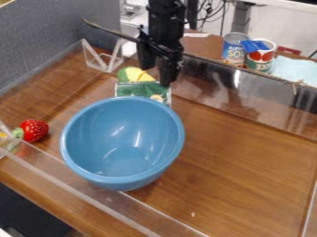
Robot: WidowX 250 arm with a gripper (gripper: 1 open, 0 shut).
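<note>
My black gripper [158, 65] hangs at the top centre, open, its fingers over a yellow object [135, 76] and a green and white can lying on its side behind the bowl. Whether anything sits between the fingers is hard to tell. A large blue bowl [121, 146] stands at the centre left of the wooden table. A red strawberry [33, 129] lies to its left.
A clear plastic stand [96, 61] is at the back left. Two cans [234, 48] stand beyond the transparent rear barrier [247, 94]. The wooden table [242, 176] is clear on the right. A grey padded wall borders the left.
</note>
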